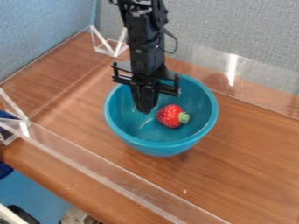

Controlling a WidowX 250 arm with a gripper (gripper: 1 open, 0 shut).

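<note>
A teal bowl (pixel 163 140) rests on the wooden table, with a red strawberry (pixel 172 115) in its right half. My black gripper (pixel 145 107) hangs over the back left part of the bowl, its fingertips just left of and above the strawberry, apart from it. The fingers look shut, with nothing visible between them.
Clear barriers run along the back and the front left edge of the wooden table. Their angular ends (pixel 107 44) stand at the back left and left edge. The table's right side is clear.
</note>
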